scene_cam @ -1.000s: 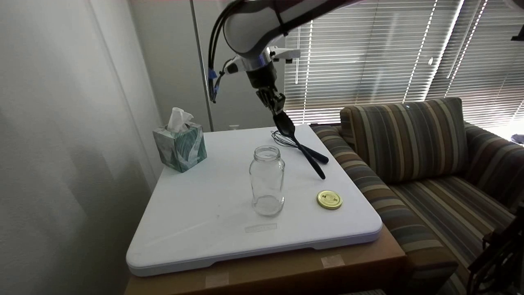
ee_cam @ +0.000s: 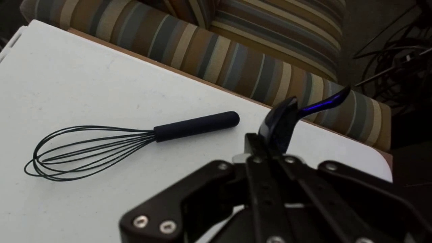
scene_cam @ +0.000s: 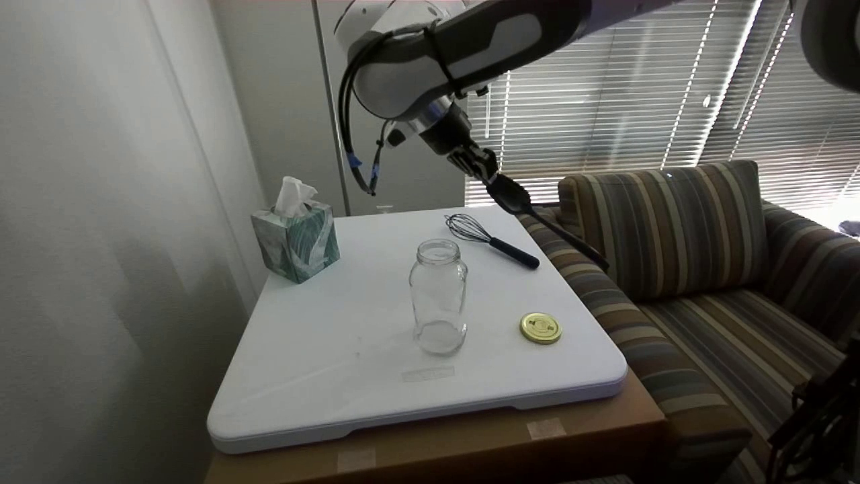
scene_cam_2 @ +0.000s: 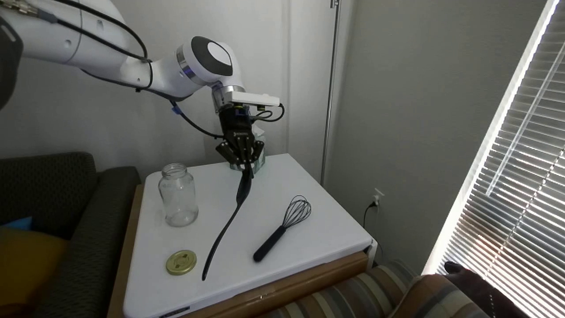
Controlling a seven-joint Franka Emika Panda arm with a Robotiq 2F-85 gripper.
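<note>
A black spoon (scene_cam: 508, 193) hangs in the air by its bowl end, with my gripper (scene_cam: 489, 171) shut on it. Its long handle slants down and away from the fingers, towards the armchair side in exterior view 1. In the wrist view the spoon's bowl (ee_cam: 279, 123) stands between the fingertips and hides part of the handle. Below lies a black-handled whisk (ee_cam: 197, 126), flat on the white table. An open, empty glass jar (scene_cam: 439, 298) stands upright on the table, and its gold lid (scene_cam: 541, 327) lies flat beside it.
A tissue box (scene_cam: 296, 238) sits by the wall at the back left of the white table (scene_cam: 322, 363). The striped armchair (scene_cam: 669, 234) borders the table's right edge. Bare tabletop surrounds the jar.
My gripper has tilted and moved right, carrying the spoon. The handle, which crossed in front of the whisk, now points out towards the armchair. Jar, lid and whisk have stayed put.
</note>
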